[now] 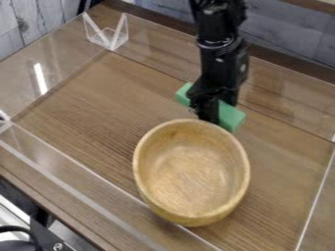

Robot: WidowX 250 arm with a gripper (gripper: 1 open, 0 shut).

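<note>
My black gripper (pixel 210 102) reaches down from the top centre onto a green object (pixel 228 118), which is now tilted and sits just behind the bowl. The fingertips are at the green object and partly overlap it; whether they grip it is unclear. A wide tan bowl (pixel 190 169) sits on the wooden table (pixel 78 118) in front of the gripper.
A small white wire or plastic item (pixel 108 31) stands at the back left. The left and right parts of the table are clear. A black cable or part (pixel 16 238) shows at the bottom left corner.
</note>
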